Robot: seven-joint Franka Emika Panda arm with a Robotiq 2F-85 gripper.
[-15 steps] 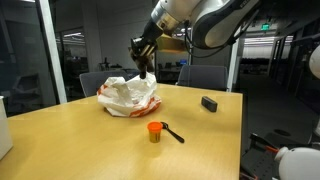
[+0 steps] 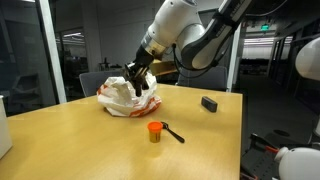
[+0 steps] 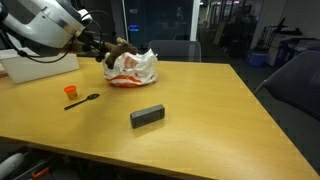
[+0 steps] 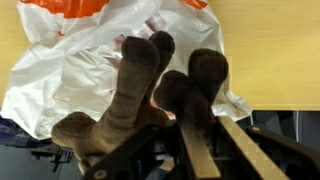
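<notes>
A brown plush toy with long, rounded limbs is pinched in my gripper, which is shut on it. Beneath the toy in the wrist view spreads a white plastic bag with orange print, crumpled, its inside partly showing. From the side, the toy hangs at the upper part of the bag. Whether the toy touches the plastic cannot be made out. In the first exterior view the gripper is just above the bag.
An orange cup stands toward the table's front, with a dark spoon-like utensil beside it. Farther right lies a dark grey block. A white bin sits at the far left. Much of the wooden table is bare.
The arm has come down in the first exterior view, bringing the gripper and plush toy lower, closer to the bag. Bag, cup, utensil and block look unmoved.
</notes>
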